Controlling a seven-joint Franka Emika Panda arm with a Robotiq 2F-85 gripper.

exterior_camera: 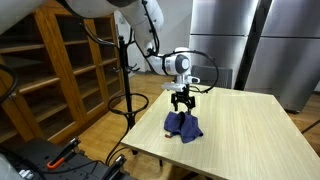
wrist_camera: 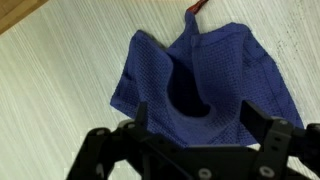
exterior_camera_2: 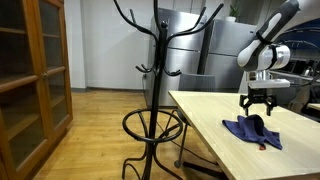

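A dark blue cloth (exterior_camera: 183,125) lies crumpled on the pale table, with folds standing up in its middle. Seen from the wrist, the cloth (wrist_camera: 225,75) fills the centre, and a deep fold runs through it. A small reddish-orange thing (wrist_camera: 197,5) shows at its upper edge; what it is I cannot tell. My gripper (exterior_camera: 182,106) points down just above the cloth, its fingers open and nothing held. In the wrist view its two fingers (wrist_camera: 257,117) stand wide apart at the bottom, over the cloth's near part.
Much of the tabletop (exterior_camera: 250,120) is bare, mainly to the right of the cloth. A black coat stand (exterior_camera_2: 152,120) rises beside the table. Wooden glass-door cabinets (exterior_camera: 45,60) stand at the left, and a grey chair (exterior_camera: 208,77) is behind the table.
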